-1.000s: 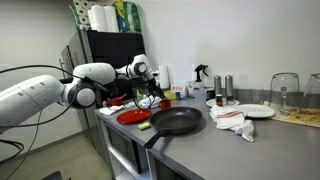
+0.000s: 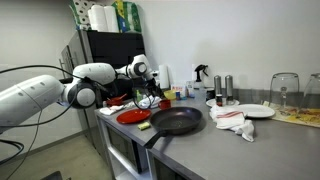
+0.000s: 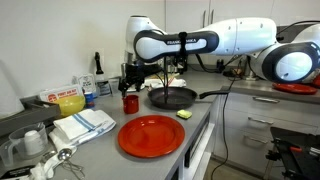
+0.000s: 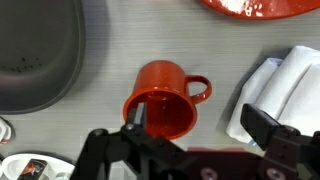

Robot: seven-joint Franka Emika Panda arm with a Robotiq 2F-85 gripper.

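Observation:
A red mug (image 4: 160,78) stands upright on the grey counter, its handle toward the right and its opening visible in the wrist view. My gripper is open above it, with nothing held between the dark fingers. From the side, exterior view 2 has the gripper (image 3: 132,80) just over the mug (image 3: 131,104). The same mug (image 2: 165,104) shows small behind the black pan in exterior view 1. Whether a finger touches the rim cannot be made out.
A black pan (image 2: 176,121) lies close to the mug, its handle pointing toward the counter's front edge. A red plate (image 3: 151,136) and a folded white towel (image 3: 84,125) are nearby. Counter (image 2: 235,155) with a cloth, a white plate and glass jars on it stretches to the right in exterior view 1.

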